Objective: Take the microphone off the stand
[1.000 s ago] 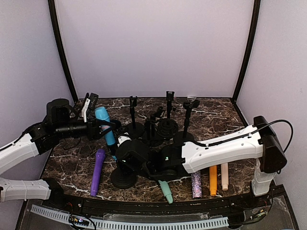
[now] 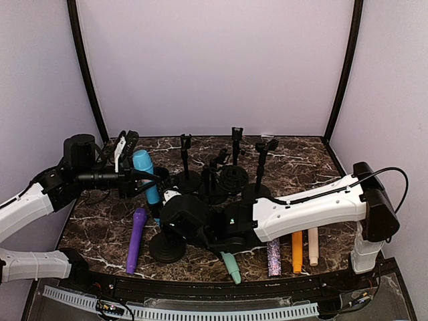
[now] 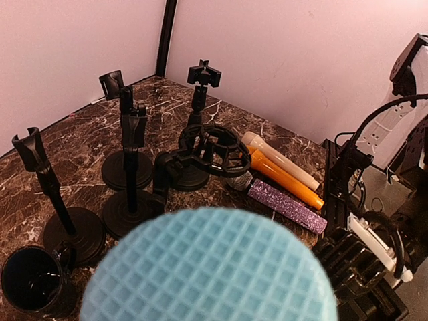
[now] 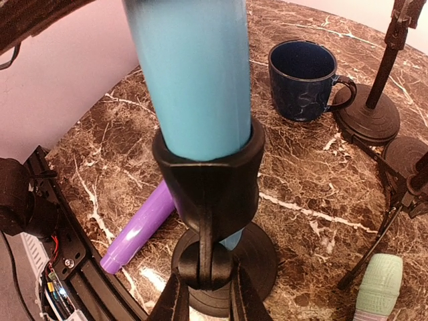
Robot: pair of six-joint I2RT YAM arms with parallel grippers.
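Observation:
The light blue microphone [image 2: 144, 164] leans in the black holder [image 4: 207, 187] of a stand whose round base [image 2: 167, 251] is at the front left. My left gripper [image 2: 140, 175] is shut on the microphone; its textured top [image 3: 207, 267] fills the bottom of the left wrist view. Below the holder, my right gripper is at the stand's pivot and pole, fingers partly hidden by it, so how far they are apart is unclear.
A purple microphone [image 2: 136, 237] lies at the front left. A dark mug [image 4: 301, 80], several empty stands [image 3: 130, 200] and a shock mount [image 3: 214, 150] stand behind. Glitter [image 3: 287, 204], orange [image 3: 287, 177], pale and mint [image 4: 378, 284] microphones lie at the front.
The stand's base has shifted slightly toward the front left. My left gripper and the blue microphone have moved only slightly.

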